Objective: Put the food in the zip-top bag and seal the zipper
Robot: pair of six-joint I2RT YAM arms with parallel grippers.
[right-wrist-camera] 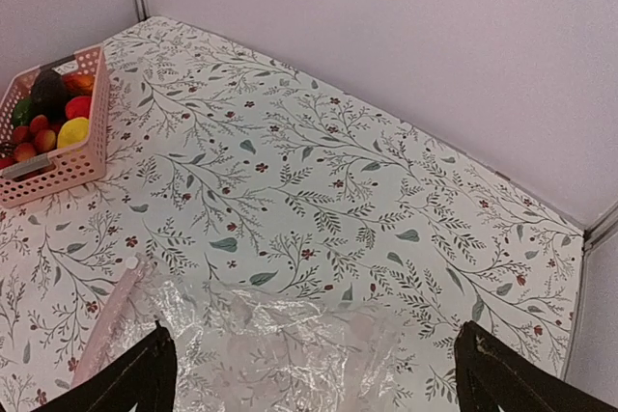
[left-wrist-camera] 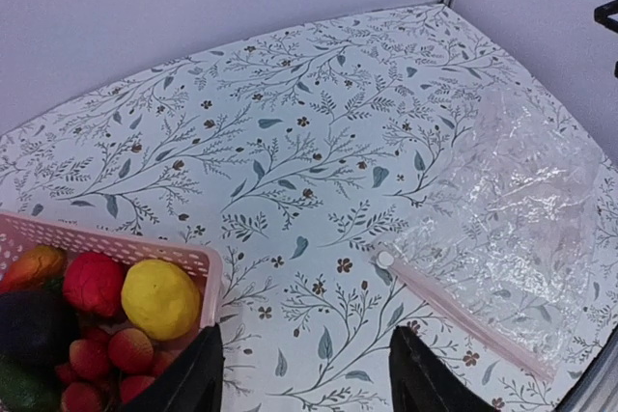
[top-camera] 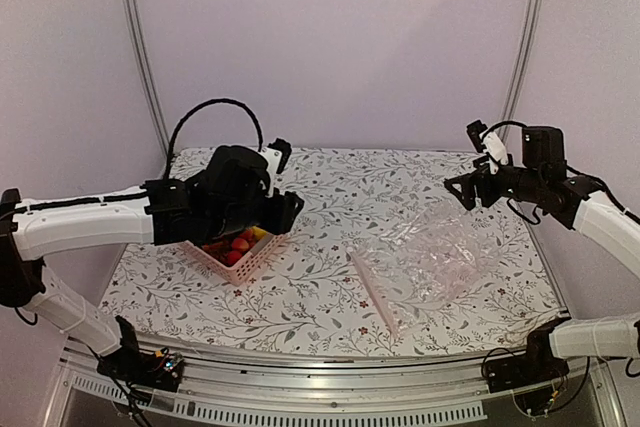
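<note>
A clear zip top bag [top-camera: 425,259] lies flat on the right half of the table, its pinkish zipper strip [top-camera: 375,292] along the left side; in the left wrist view the strip [left-wrist-camera: 463,315] has a round white end. The food is in a pink basket [top-camera: 233,272] at the left: a yellow fruit [left-wrist-camera: 161,299], a red one [left-wrist-camera: 94,284], a dark one [left-wrist-camera: 37,327] and several small red ones. My left gripper [top-camera: 288,179] stands open above the basket's right side, holding nothing. Open and empty, my right gripper [top-camera: 466,165] hangs above the bag's far right.
Bare floral tablecloth [top-camera: 340,192] stretches between basket and bag and across the back. Pale walls [right-wrist-camera: 386,36] close off the back and both sides. A metal rail [top-camera: 300,372] runs along the front edge.
</note>
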